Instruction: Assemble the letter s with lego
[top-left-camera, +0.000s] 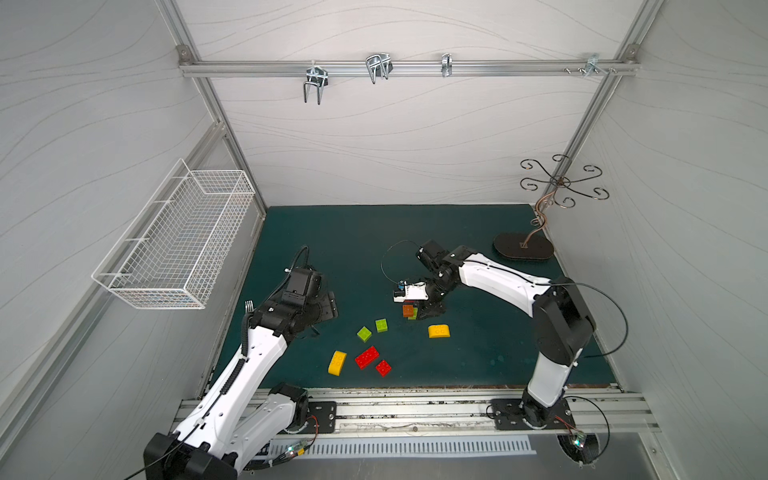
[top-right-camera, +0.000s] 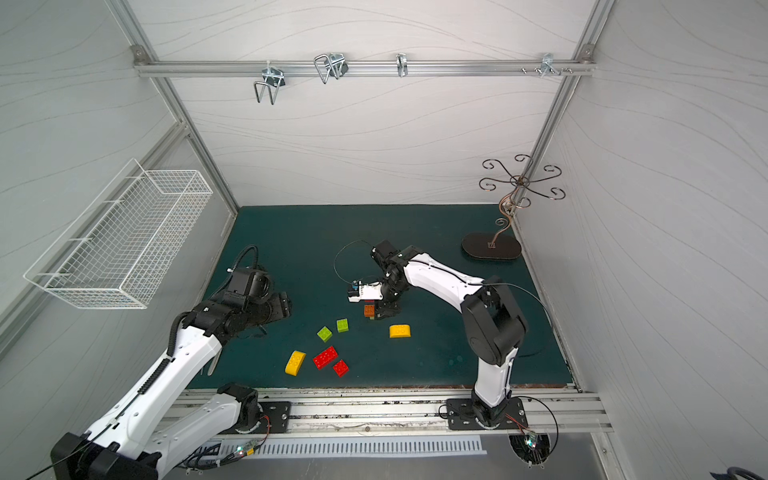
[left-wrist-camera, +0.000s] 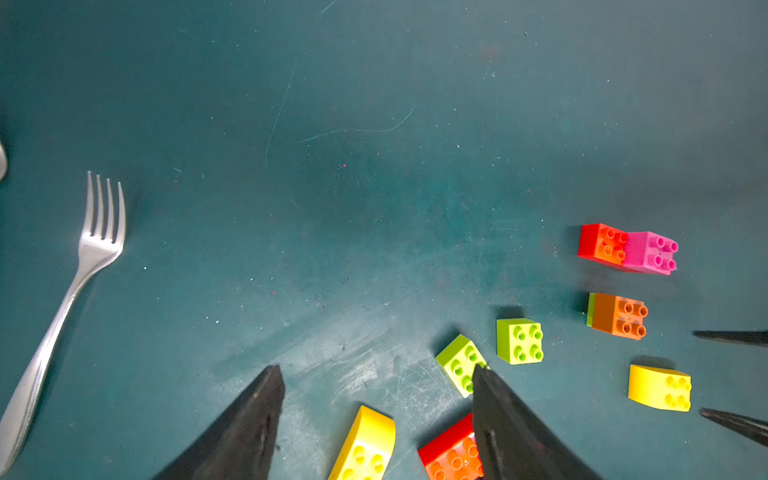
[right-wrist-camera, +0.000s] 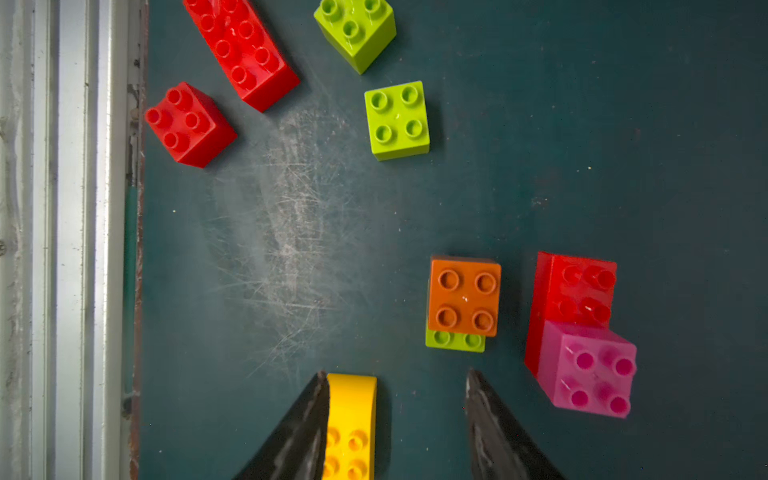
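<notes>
In the right wrist view an orange brick (right-wrist-camera: 464, 296) sits on a lime brick (right-wrist-camera: 454, 340) that sticks out from under it. Close by stand a red brick (right-wrist-camera: 572, 296) and a pink brick (right-wrist-camera: 588, 368), touching each other. My right gripper hovers over this group, open and empty. Loose pieces are a yellow brick (top-left-camera: 438, 330), two lime bricks (left-wrist-camera: 520, 341) (left-wrist-camera: 461, 364), a long red brick (top-left-camera: 367, 357), a small red brick (top-left-camera: 384, 368) and another yellow brick (top-left-camera: 337, 362). Over the left side my left gripper hangs open, nothing between its fingers.
A fork (left-wrist-camera: 96, 248) lies at the left edge of the dark green table. A white wire basket (top-left-camera: 180, 240) hangs on the left wall, and a curled metal stand (top-left-camera: 524, 245) occupies the back right. The table's back middle is free.
</notes>
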